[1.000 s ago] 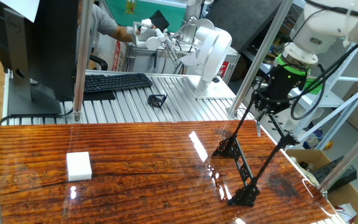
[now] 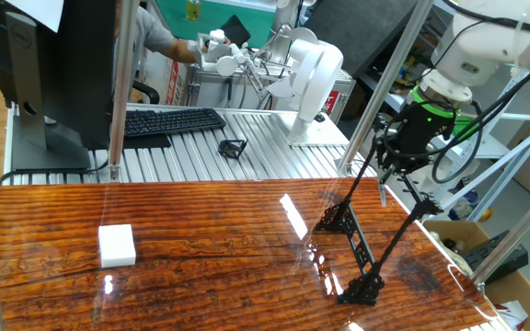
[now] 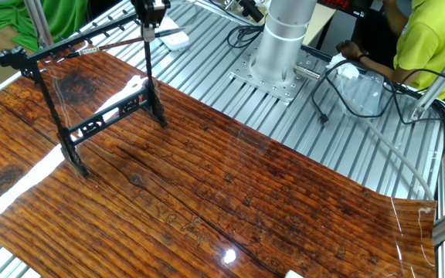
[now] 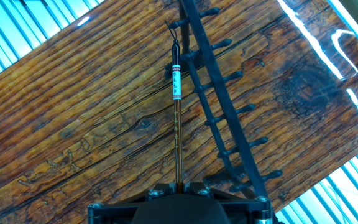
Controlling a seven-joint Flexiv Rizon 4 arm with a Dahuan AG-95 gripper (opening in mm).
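Note:
In the wrist view my gripper is shut on a brown brush (image 4: 178,140), which has a white label and a black end with a thin cord loop (image 4: 171,31). A black rack (image 4: 219,93) with several pegs runs alongside the brush. That loop lies at the tip of the rack's top peg in this view; whether it is around the peg or only beside it, I cannot tell. Exterior view 2 shows the brush (image 3: 114,45) roughly level beside the rack's top bar, my gripper (image 3: 150,32) above it. In exterior view 1 the rack (image 2: 364,253) stands upright on the table.
A white block (image 2: 117,245) sits at the left of the glossy wooden table (image 2: 210,294). The table's middle is clear. Behind it, on the slatted metal surface, are a keyboard (image 2: 173,121) and a small black object (image 2: 232,148). A metal frame post (image 2: 118,83) rises at the table's edge.
Compared with a second ago, the arm's end has shifted slightly right and down in exterior view 1. The rack and white block have stayed in place.

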